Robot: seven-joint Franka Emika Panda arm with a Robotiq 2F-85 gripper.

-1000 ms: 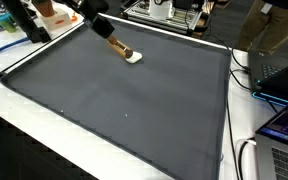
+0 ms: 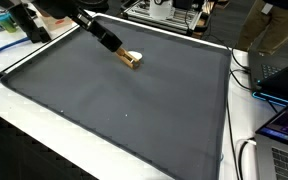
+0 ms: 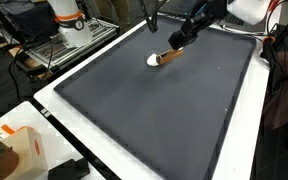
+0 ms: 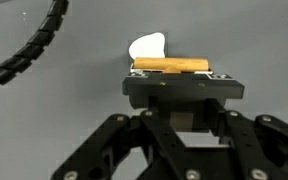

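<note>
My gripper is shut on an orange-brown wooden block (image 4: 171, 65), which shows as a bar along the front of the fingers in the wrist view. In exterior view 1 the block (image 2: 129, 59) slants down from the dark gripper (image 2: 122, 50) toward the mat. Close by lies a flat white piece (image 2: 136, 55), partly hidden behind the block in that view. Exterior view 2 has the white piece (image 3: 153, 60) just left of the block (image 3: 168, 57). Whether block and white piece touch, I cannot tell.
The dark grey mat (image 3: 134, 105) is otherwise bare around the block, with wide free room in front. Laptops (image 2: 281, 130) stand beyond the mat's right edge in exterior view 1. A black cable (image 4: 34, 45) crosses the wrist view's upper left.
In exterior view 1 my gripper has moved down and a little right with the wooden block. The block now sits lower, beside the white piece, which stays in about the same place.
</note>
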